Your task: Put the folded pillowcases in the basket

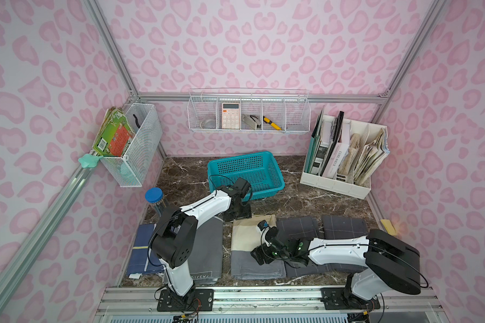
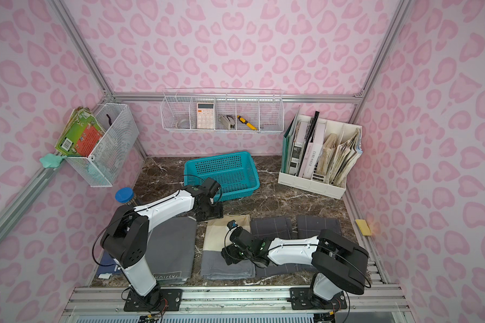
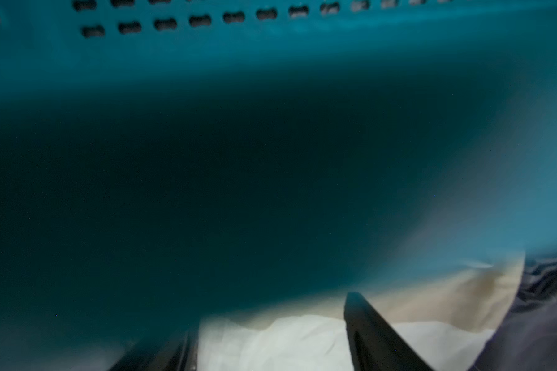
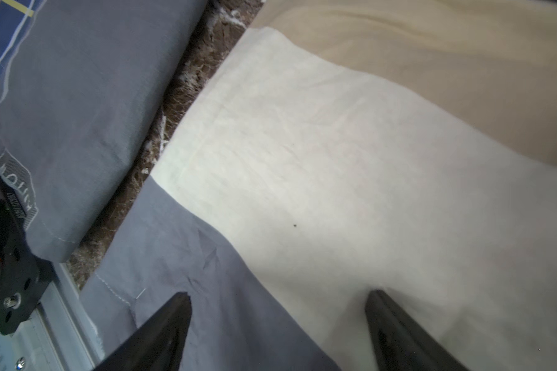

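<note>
A folded cloth (image 1: 250,235), cream at its far part and grey at its near part, lies flat mid-table among other folded cloths. Behind it stands the teal basket (image 1: 256,172), with no cloth seen inside. My left gripper (image 1: 237,216) is at the cloth's far left edge, close to the basket's front. Its fingers show apart in the left wrist view, the cream cloth visible between them; whether they pinch it is unclear. Above the cloth's right side, where cream meets grey, my right gripper is open, its fingers apart with nothing held.
Dark grey cloths (image 1: 345,228) lie to the right; a grey cloth (image 1: 207,253) and a blue one (image 1: 141,245) lie left. A blue-lidded jar (image 1: 155,197) stands at the left, a white file box (image 1: 334,184) at back right. Bare tabletop (image 1: 318,203) shows right of the basket.
</note>
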